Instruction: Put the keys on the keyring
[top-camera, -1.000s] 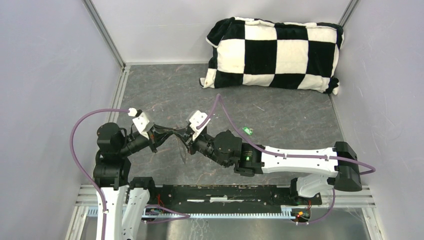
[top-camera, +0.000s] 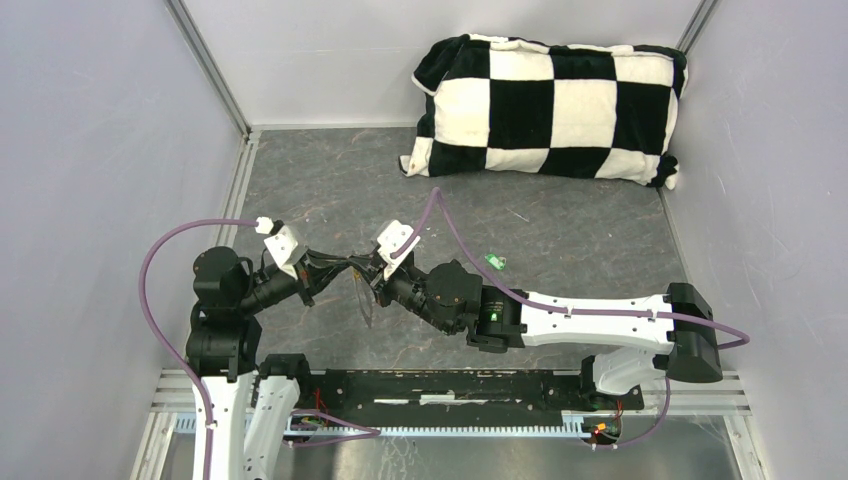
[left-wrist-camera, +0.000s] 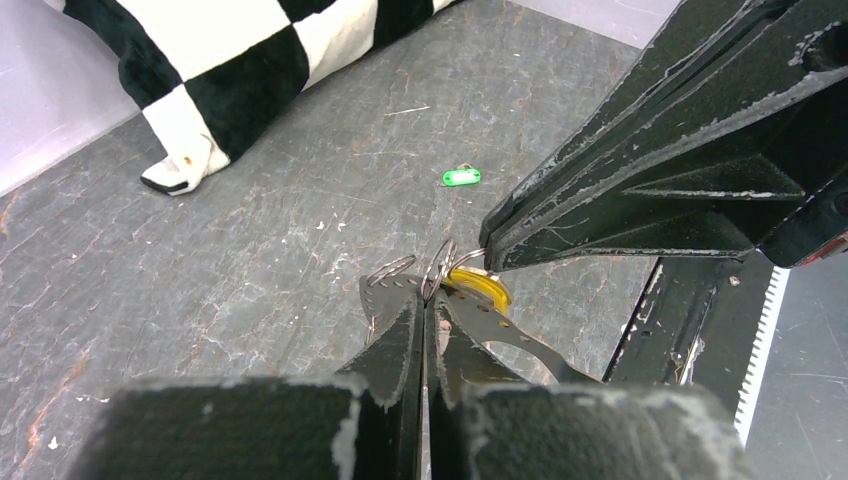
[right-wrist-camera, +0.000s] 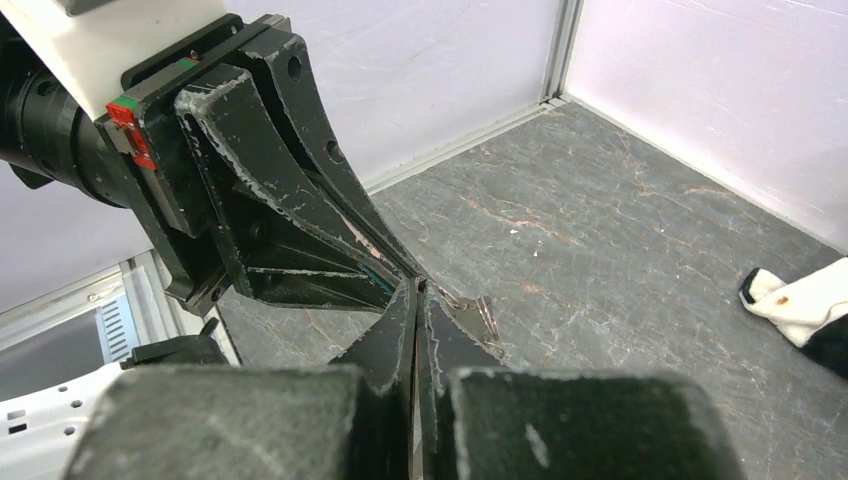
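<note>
Thin silver wire rings (left-wrist-camera: 440, 268) stand at the tips of my left gripper, which is shut on one of them. One wire loop runs to the tip of my right gripper, also shut on it. A yellow tag (left-wrist-camera: 484, 287) and a dark grey flat metal piece with holes (left-wrist-camera: 515, 335) hang just behind the left fingertips. In the right wrist view, that grey piece (right-wrist-camera: 476, 318) shows beyond my right gripper; the rings there are mostly hidden. Seen from above, the two grippers meet tip to tip, the metal piece (top-camera: 363, 300) dangling below.
A green tag (left-wrist-camera: 461, 177) with a small ring lies alone on the grey marbled surface. At the back, a black-and-white checkered cushion (top-camera: 552, 108) rests against the wall. Elsewhere the surface is mostly clear.
The hanging metal piece sways slightly between the top views. Both arms hold nearly the same pose, tips together.
</note>
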